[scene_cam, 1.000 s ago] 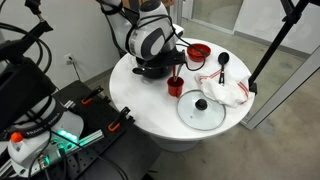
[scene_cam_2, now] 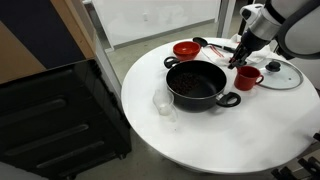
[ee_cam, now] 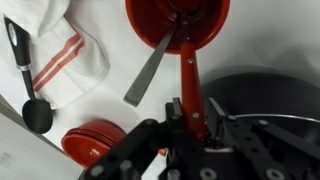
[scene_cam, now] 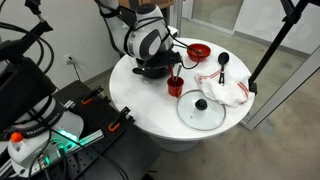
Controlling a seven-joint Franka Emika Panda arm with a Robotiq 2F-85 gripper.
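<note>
A red mug (ee_cam: 178, 18) is partly visible at the top of the wrist view, with a red-handled utensil (ee_cam: 190, 85) and a metal-handled utensil (ee_cam: 150, 72) leaning out of it. My gripper is partly open, its two fingers on either side of the red handle's end; firm contact cannot be made out. In the second exterior view the mug (scene_cam_2: 247, 78) stands upright on the white table, to the right of the black pan (scene_cam_2: 197, 83), whose inside holds something dark. The gripper hangs just above the mug, beside the pan.
A red bowl (scene_cam: 199, 52), a black ladle (scene_cam: 222, 68) and a striped white towel (scene_cam: 228, 90) occupy the table's far side. A glass lid (scene_cam: 202, 110) lies near the mug. A clear cup (scene_cam_2: 163, 102) is beside the pan. The table's front is bare.
The arm has shifted slightly around the mug, and the red handle beneath the gripper shows a little differently. The mug, the lid and the towel stay put.
</note>
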